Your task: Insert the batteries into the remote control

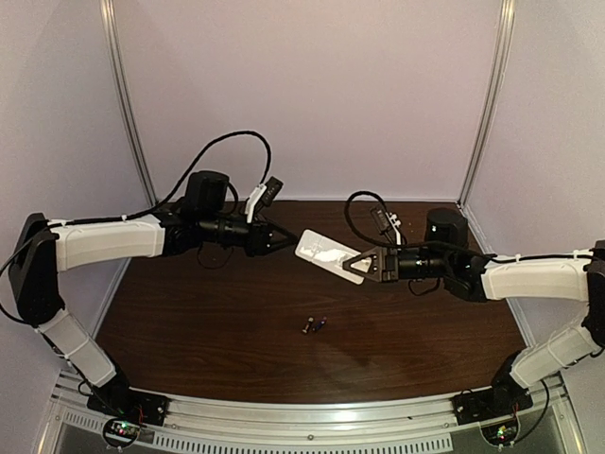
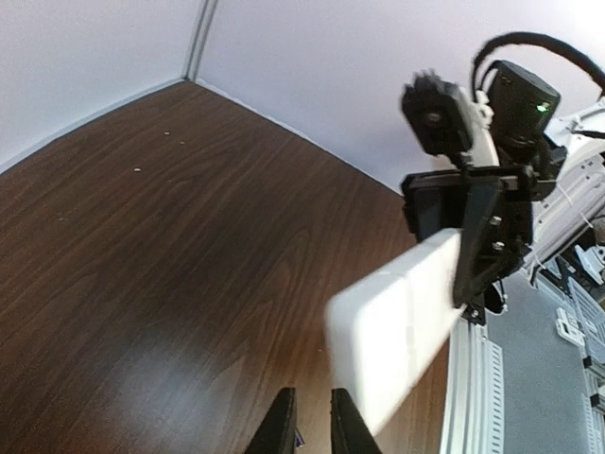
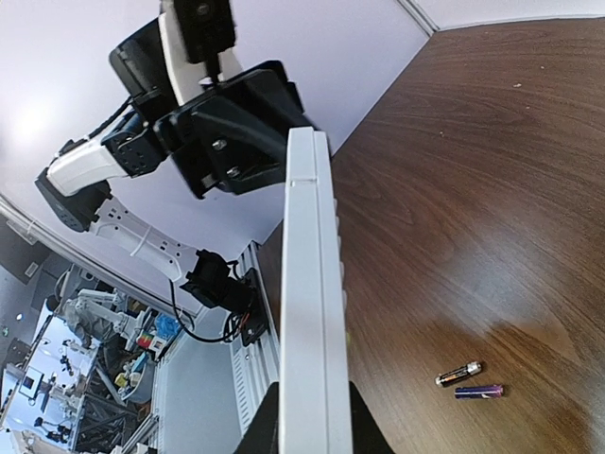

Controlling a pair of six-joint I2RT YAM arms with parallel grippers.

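Note:
The white remote is held in the air by my right gripper, shut on its right end; in the right wrist view it stands edge-on. My left gripper is just off the remote's left end; in the left wrist view its fingertips stand apart, with nothing visible between them. Two batteries lie on the table below, a black one and a purple one.
The dark wooden table is clear around the batteries. Pale walls enclose its back and sides, and a metal rail runs along the front.

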